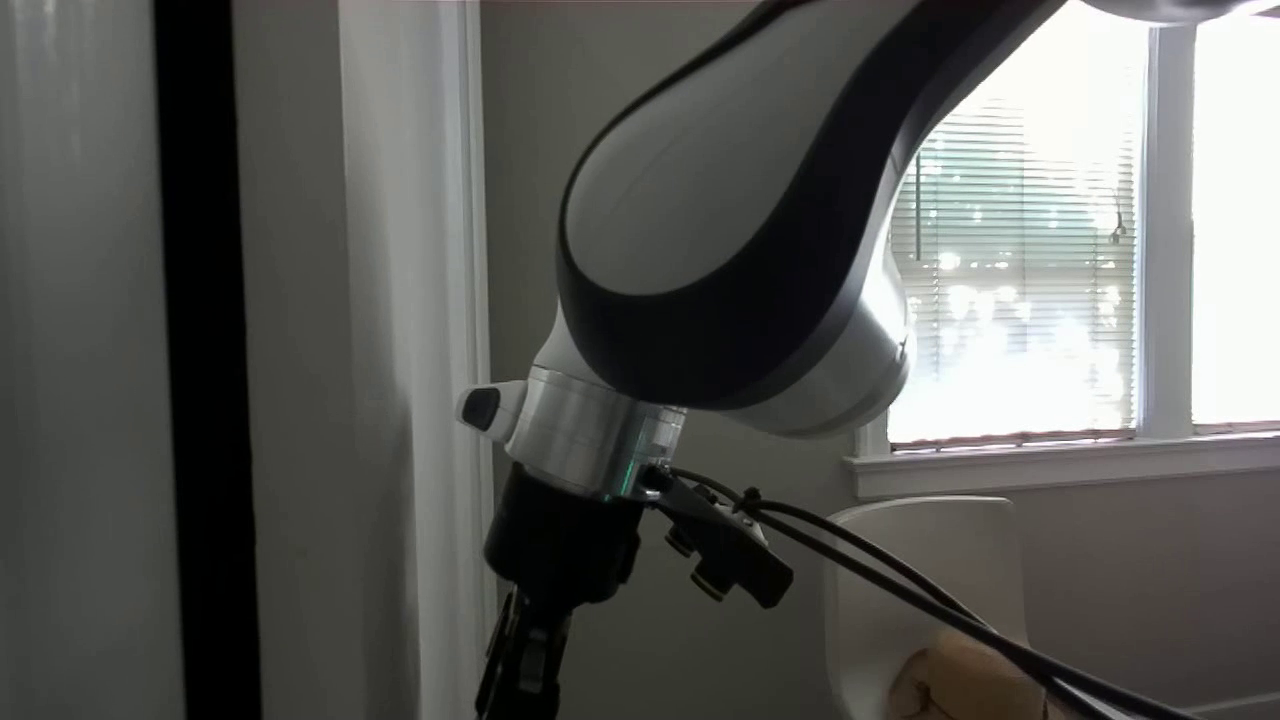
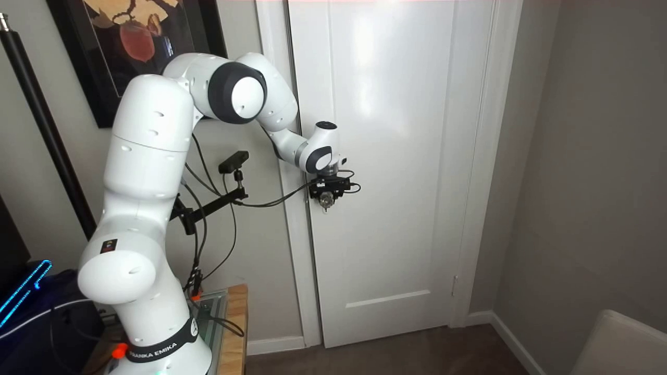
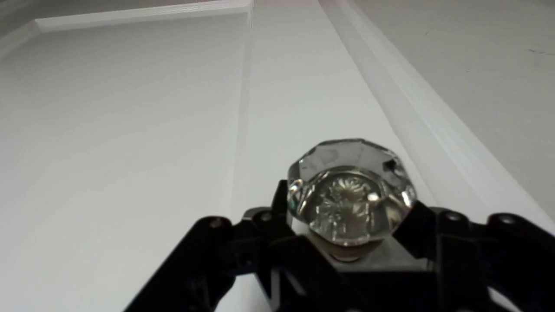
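Observation:
A faceted clear glass doorknob (image 3: 351, 190) with a metallic-looking centre sits between the black fingers of my gripper in the wrist view. One finger is on each side, low by the knob's base, and the gripper is shut on it. The white door (image 2: 387, 206) stands slightly ajar in exterior view 2, its lower left corner out over the floor. There the knob (image 2: 326, 199) shows just below the gripper body. Exterior view 1 has the gripper pointing down, with its fingertips cut off by the bottom edge.
The door frame (image 2: 294, 250) runs along the door's left side. Cables (image 2: 275, 203) hang between the arm and a camera mount (image 2: 215, 203) on the left. A white chair (image 2: 619, 344) stands at the lower right; the floor before the door is clear.

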